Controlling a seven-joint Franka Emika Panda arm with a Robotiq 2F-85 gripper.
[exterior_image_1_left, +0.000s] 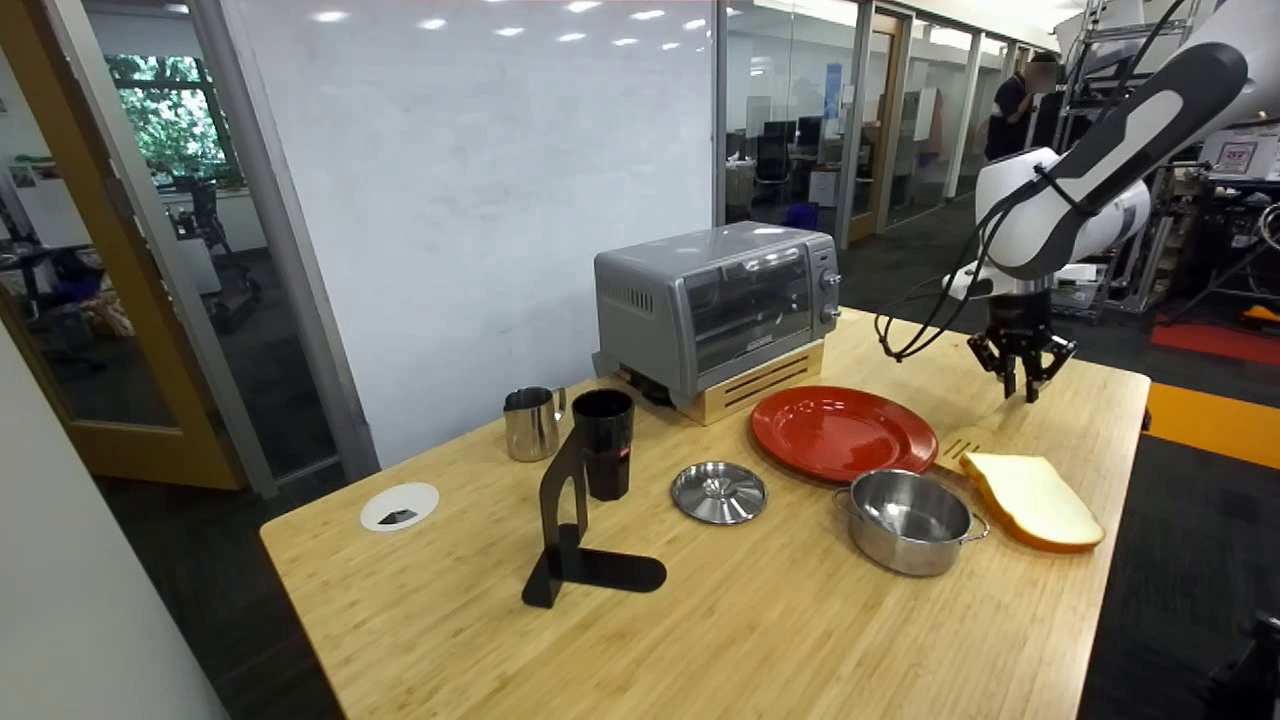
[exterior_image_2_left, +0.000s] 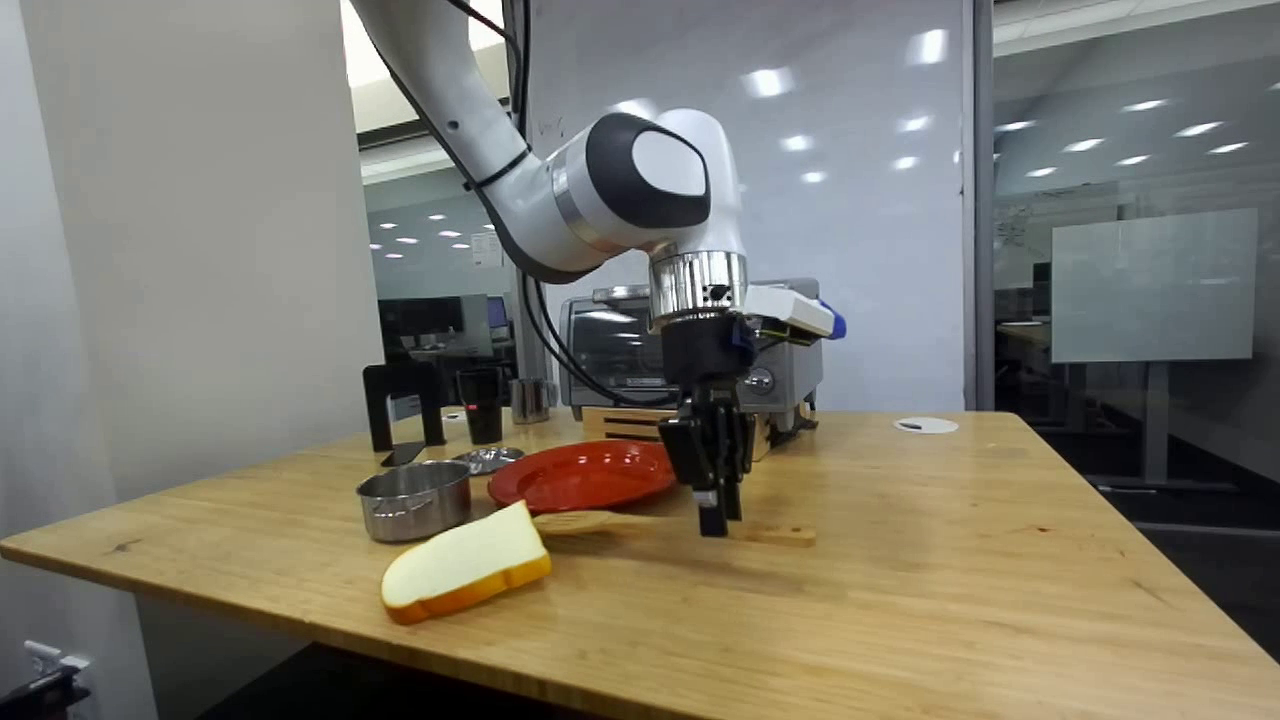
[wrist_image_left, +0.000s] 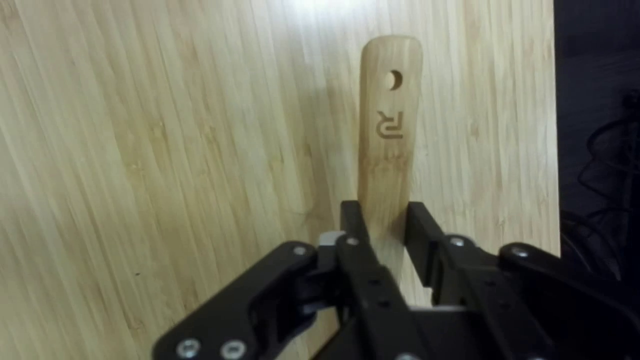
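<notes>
The black gripper is shut on a wooden spatula (wrist_image_left: 390, 138), its fingers on either side of the handle. The end of the handle, with a hole and an engraved mark, extends beyond the fingertips in the wrist view. In exterior view 2 the gripper (exterior_image_2_left: 722, 510) points down low over the table, and the spatula (exterior_image_2_left: 582, 522) runs left from it to a bread slice (exterior_image_2_left: 474, 562). The slotted spatula head (exterior_image_1_left: 957, 449) shows between the red plate (exterior_image_1_left: 840, 426) and the bread slice (exterior_image_1_left: 1034, 494). Whether the handle clears the table is hard to tell.
A steel pot (exterior_image_1_left: 908, 528) stands close to the bread and plate, with a lid (exterior_image_1_left: 719, 492) farther left. The toaster oven (exterior_image_1_left: 720, 300) is at the back. A black cup (exterior_image_1_left: 603, 438), metal pitcher (exterior_image_1_left: 529, 426) and black bookend (exterior_image_1_left: 564, 558) stand left. In exterior view 2, the table's right side is clear.
</notes>
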